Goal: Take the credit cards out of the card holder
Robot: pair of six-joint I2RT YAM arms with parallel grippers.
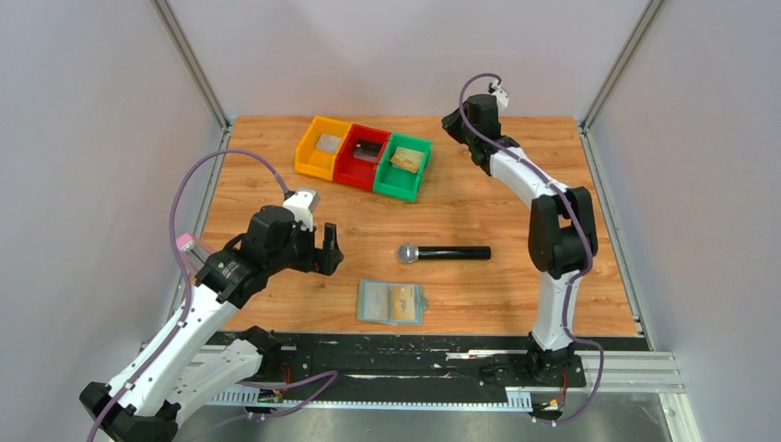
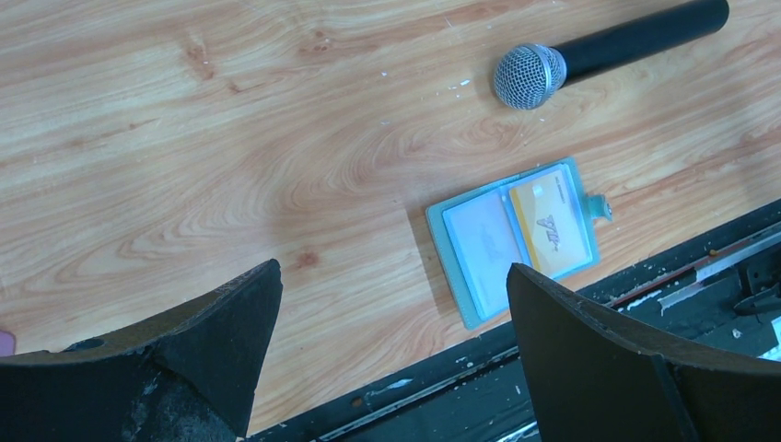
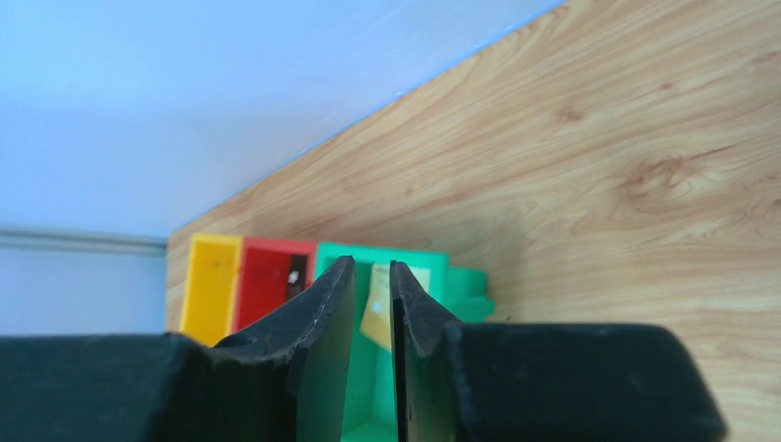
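Note:
The teal card holder lies spread flat near the table's front edge. One pale yellow card shows in its right pocket; the left pocket looks clear or pale, and I cannot tell whether a card is in it. To its upper left, above the table, hovers my left gripper, open and empty. My right gripper is just to the right of the green bin, its fingers a narrow gap apart with nothing held. A yellowish card rests inside that bin.
Left of the green bin stand the red bin and the yellow bin, each with something in it. A black microphone lies mid-table. Bare wood stretches across the right side. A pink-topped object sits beside the left arm.

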